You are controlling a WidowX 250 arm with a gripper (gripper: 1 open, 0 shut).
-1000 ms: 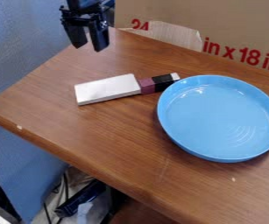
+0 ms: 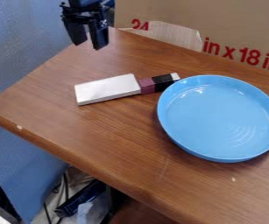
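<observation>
My black gripper (image 2: 88,38) hangs at the top left, over the back left part of the wooden table, with its two fingers apart and nothing visible between them. In front of it lies a white flat bar (image 2: 107,88) joined to, or touching, a maroon and black piece (image 2: 160,83) with a small pale tip. To the right of these sits a round light blue plate (image 2: 218,119).
A cardboard box (image 2: 213,22) stands behind the table (image 2: 102,140), with a pale slatted piece at its foot. The front and left of the table are clear. Cables and bags lie below the left edge.
</observation>
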